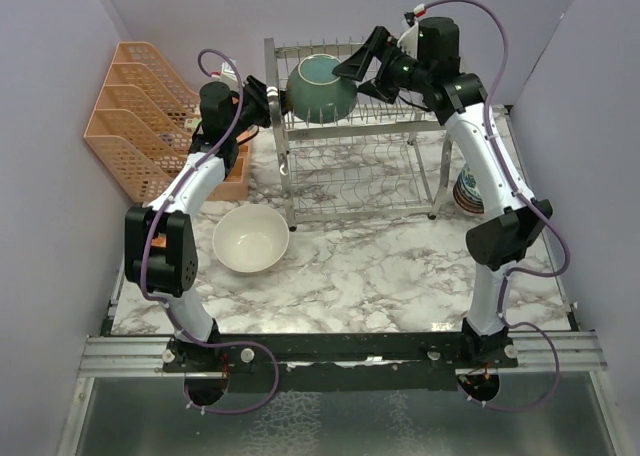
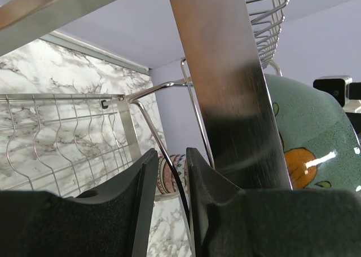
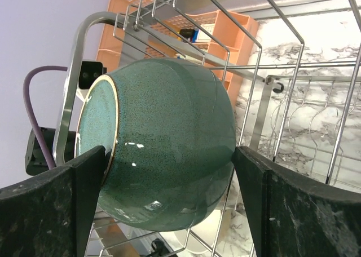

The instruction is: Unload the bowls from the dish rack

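Observation:
A large green bowl point(image 1: 322, 94) lies tilted on its side in the rack's upper tier, filling the middle of the right wrist view point(image 3: 161, 144). My right gripper point(image 1: 365, 76) is at its right side, one finger at the rim and the other at the body; whether it grips is unclear. My left gripper is outside the rack's left end point(image 2: 225, 82), its fingertips close together around or beside a wire. A white bowl point(image 1: 250, 238) sits on the counter.
An orange organiser point(image 1: 130, 126) stands at the back left. Stacked patterned bowls point(image 1: 470, 188) sit at the right, partly hidden by my right arm. The front middle of the marble counter is clear.

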